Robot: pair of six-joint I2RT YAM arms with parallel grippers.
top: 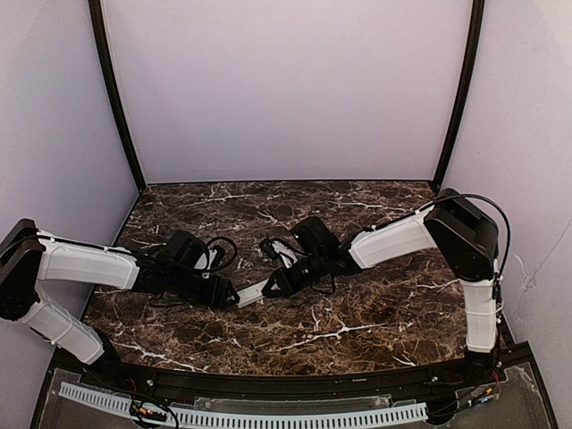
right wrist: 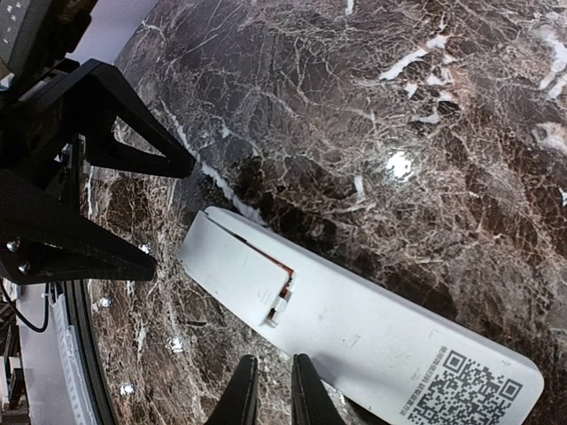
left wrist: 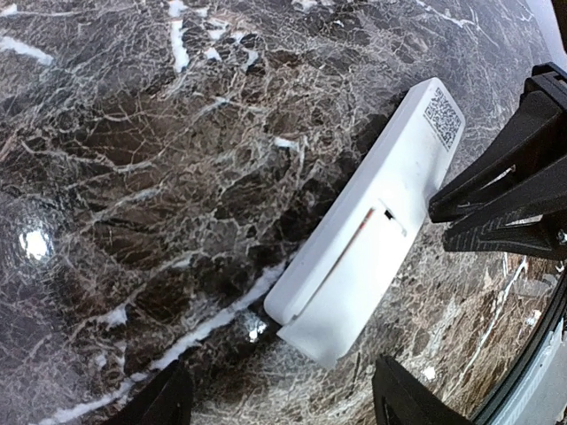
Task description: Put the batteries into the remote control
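A white remote [left wrist: 354, 248] lies on the marble table, its battery cover [right wrist: 232, 264] slightly askew on one end. My right gripper [top: 277, 288] is over the remote's far part; in the right wrist view its dark fingertips sit close together at the bottom, at the remote's side, and what is between them is hard to see. My left gripper [top: 223, 295] stands open just beside the covered end, its fingers [right wrist: 159, 164] spread apart. No loose batteries can be made out.
The dark marble table [top: 375, 322] is clear in front of and behind both arms. Pale walls stand at the back and sides, and a black rail runs along the front edge.
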